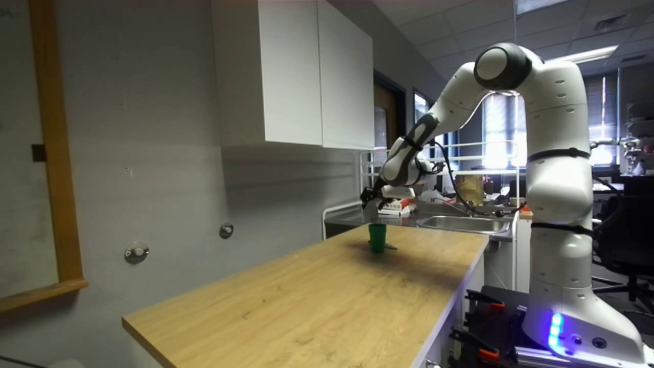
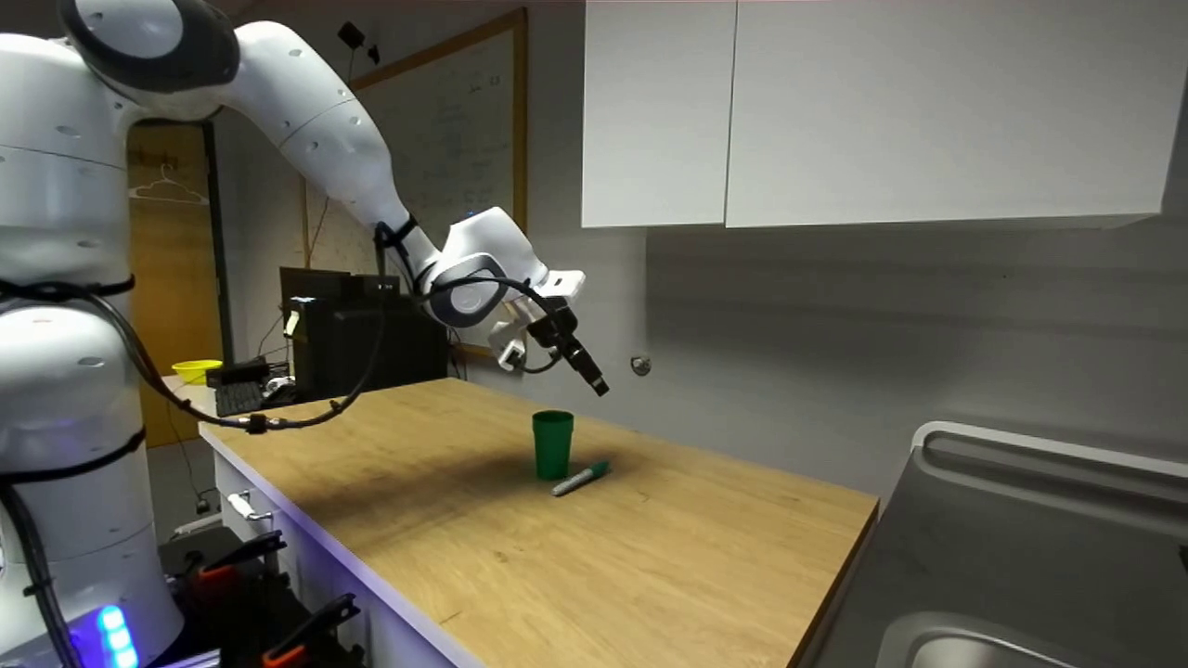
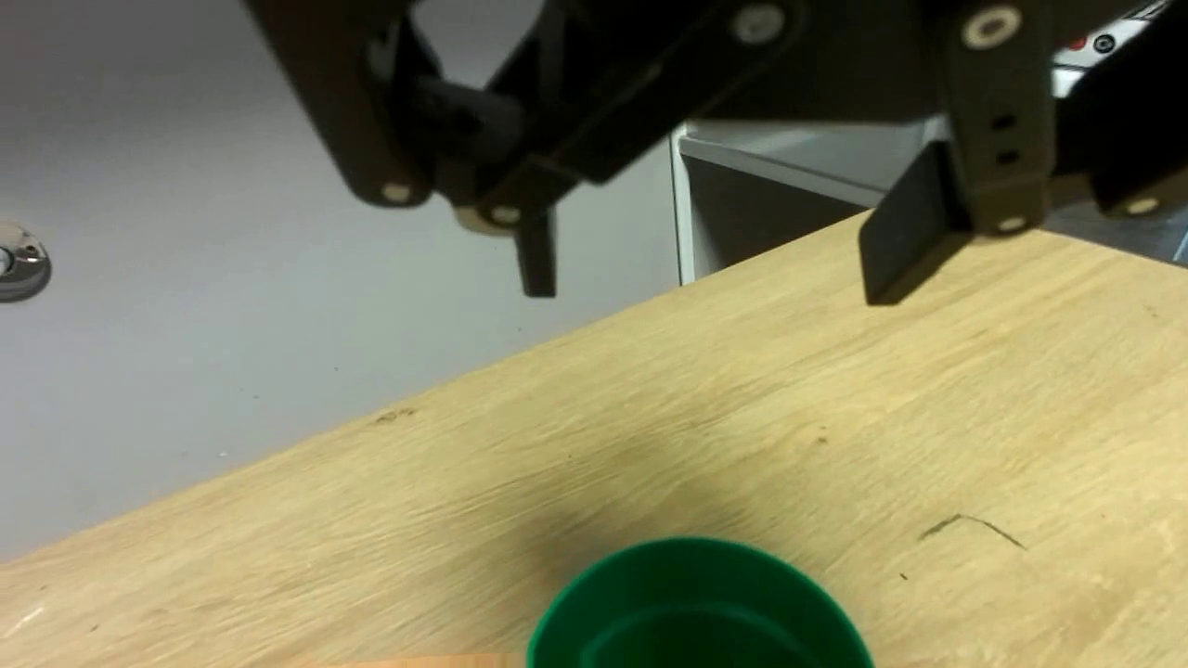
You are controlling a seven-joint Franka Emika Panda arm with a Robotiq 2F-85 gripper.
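Observation:
A green cup (image 2: 552, 445) stands upright on the wooden counter, its round rim (image 3: 696, 553) low in the wrist view. On the wood right beside it lies a marker (image 2: 582, 478) with a grey body and green cap; exterior view 1 shows part of the marker (image 1: 391, 247) behind the cup. My gripper is open, with a wide gap and nothing between its fingers. It hangs above the counter, higher than the cup and toward the wall (image 2: 607, 390). The marker does not show in the wrist view.
White cabinets (image 1: 291, 73) hang on the wall above the counter (image 1: 294, 300). A metal sink (image 1: 463, 223) lies beyond the counter's far end. Most of the counter is clear.

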